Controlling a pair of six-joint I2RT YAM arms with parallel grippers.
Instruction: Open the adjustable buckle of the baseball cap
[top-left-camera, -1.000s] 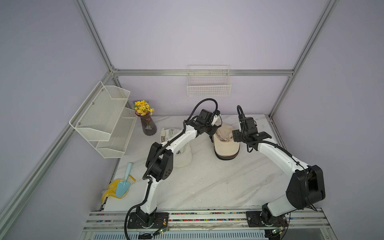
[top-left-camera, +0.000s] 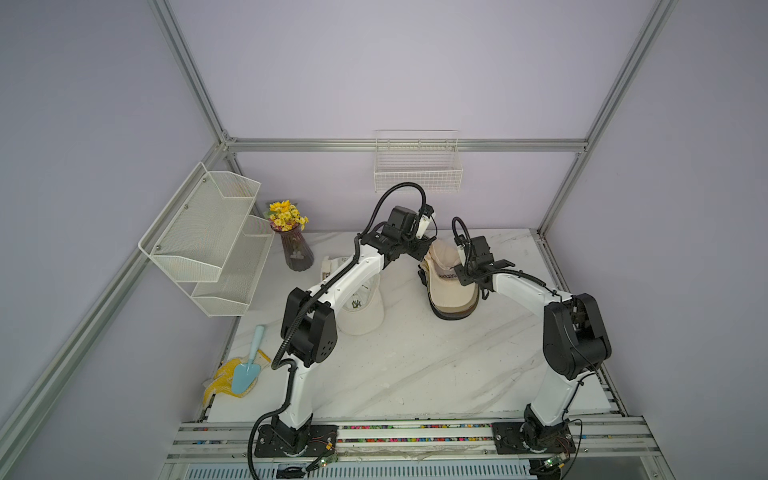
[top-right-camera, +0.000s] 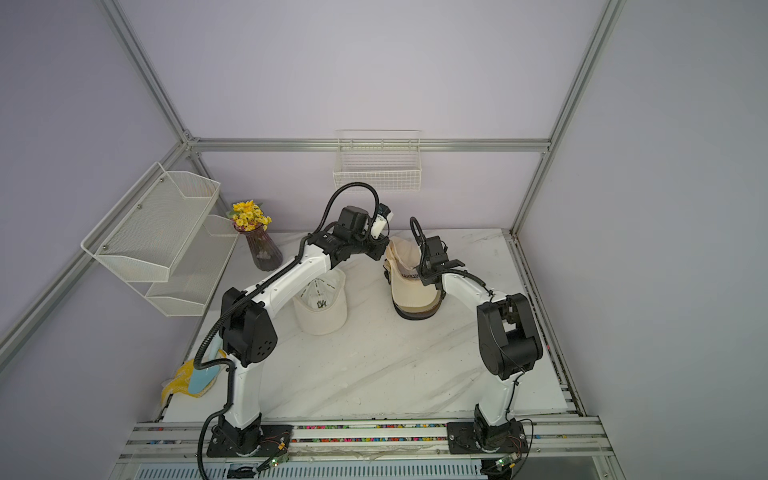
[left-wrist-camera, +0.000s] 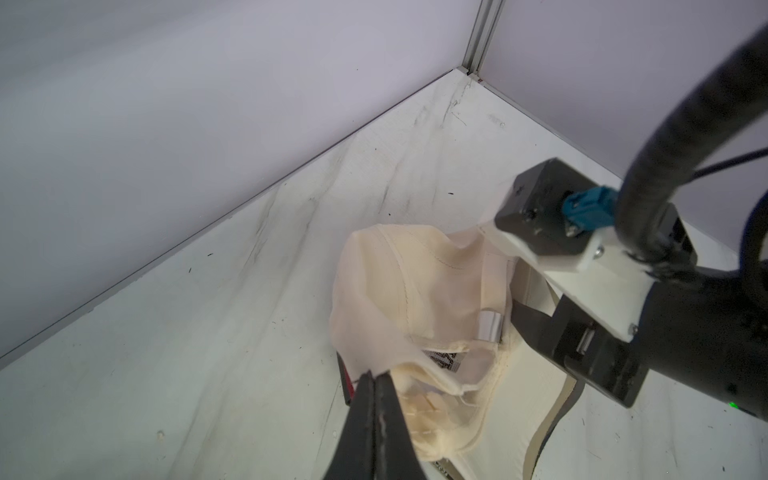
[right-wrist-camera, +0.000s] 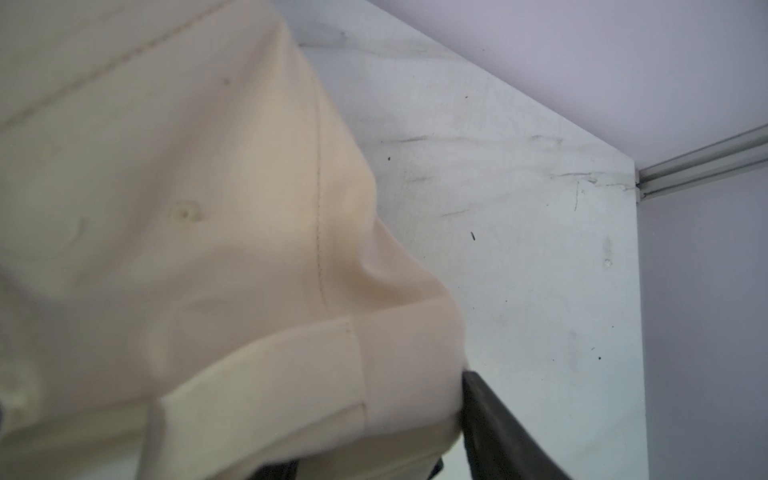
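The beige baseball cap (top-left-camera: 448, 294) lies at the table's centre back, stacked on darker-brimmed headwear. In the left wrist view its strap and metal buckle (left-wrist-camera: 489, 324) show beside the right gripper. My left gripper is shut at the cap's near fabric edge; whether fabric is between its fingertips is unclear. My right gripper is down at the cap's back, one dark finger (right-wrist-camera: 488, 424) against the band in the right wrist view. The cap hides much of that gripper, and how far its fingers are apart is hard to tell.
A white cap (top-right-camera: 320, 316) lies left of centre, under the left arm. A flower vase (top-left-camera: 296, 248) stands at the back left, beside wire shelves (top-left-camera: 200, 232). A scoop (top-left-camera: 245, 376) and yellow item lie front left. The front middle and right are clear.
My left gripper has risen slightly, and the cap's back stands higher. The right arm has moved inward and left onto the cap.
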